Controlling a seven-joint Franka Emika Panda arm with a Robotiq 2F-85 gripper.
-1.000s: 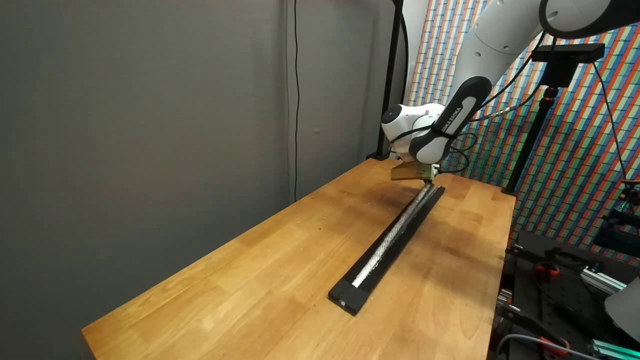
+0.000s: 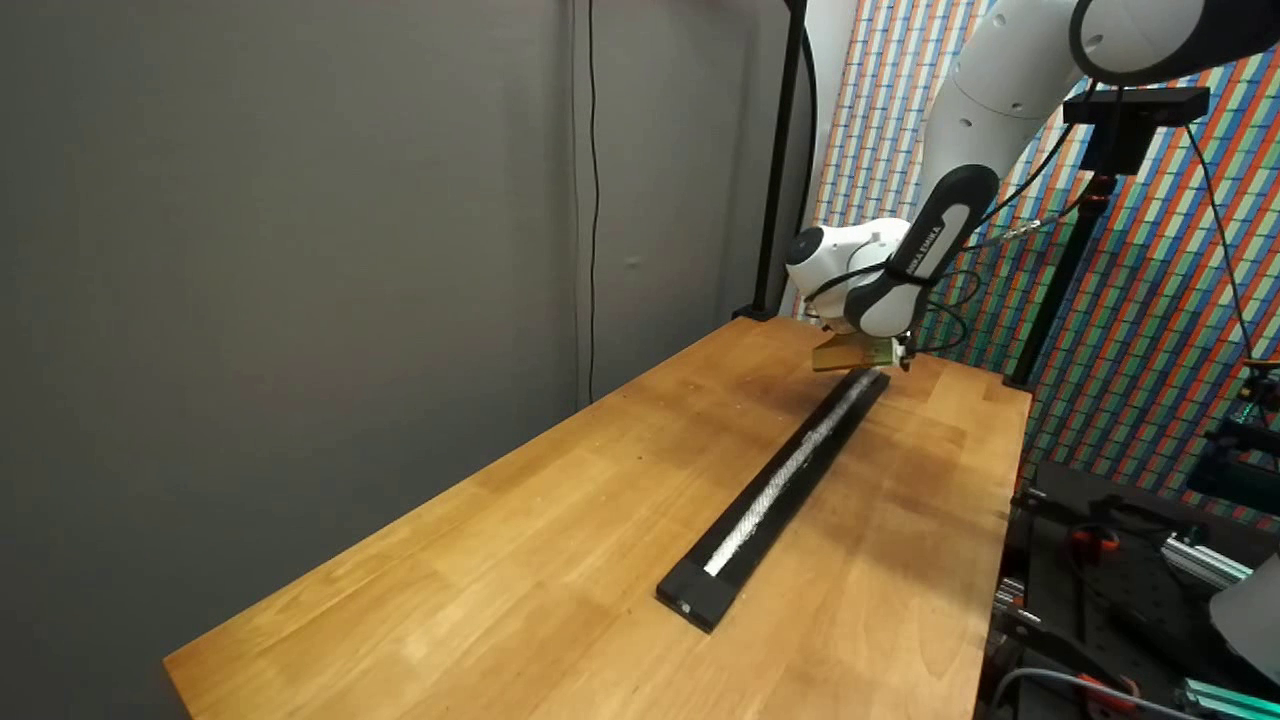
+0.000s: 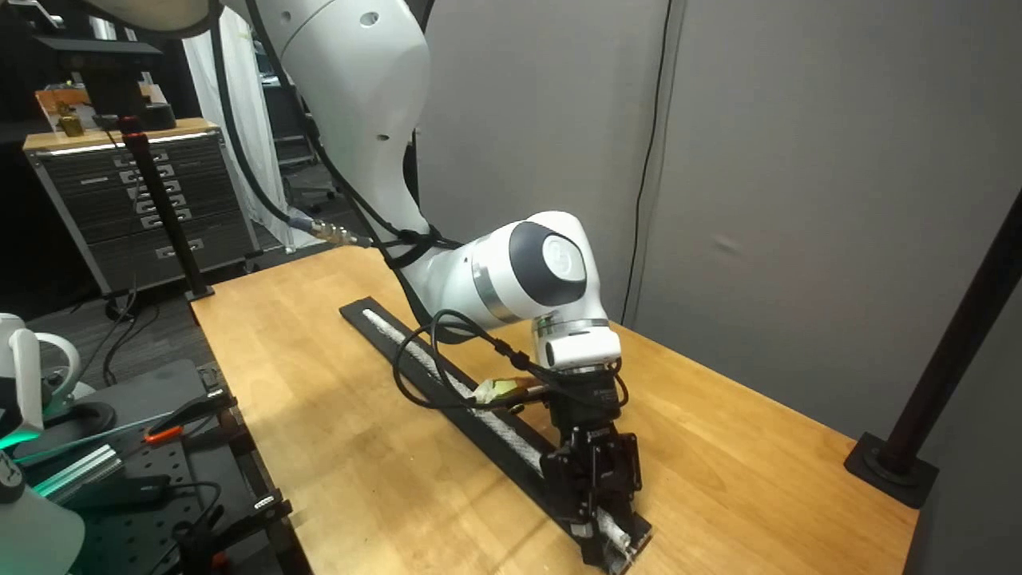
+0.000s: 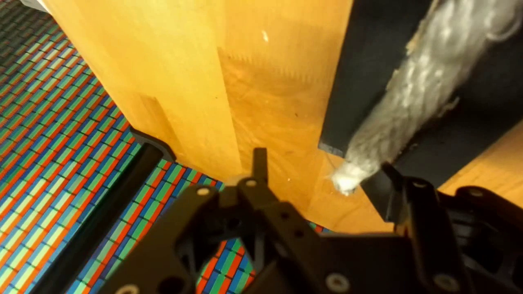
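A frayed white rope runs lengthwise along a long black board on the wooden table. In the wrist view the loose tip of the rope reaches past the board's end, in the gap between the separated fingers of my gripper. One finger is clear of the rope on the left; the other stands close to its right side, and whether they touch cannot be told. My gripper is low over the board's near end in exterior view 2, where its fingertips are hard to make out.
Wide stretches of the wooden table are bare on both sides of the board. A black post stands at one table corner. Black cables loop from the arm above the board. Equipment crowds a lower shelf beside the table.
In exterior view 1 the arm has shifted right and slightly down. The rope's far end, earlier angled towards the board's left edge at the gripper, now runs nearer the board's middle.
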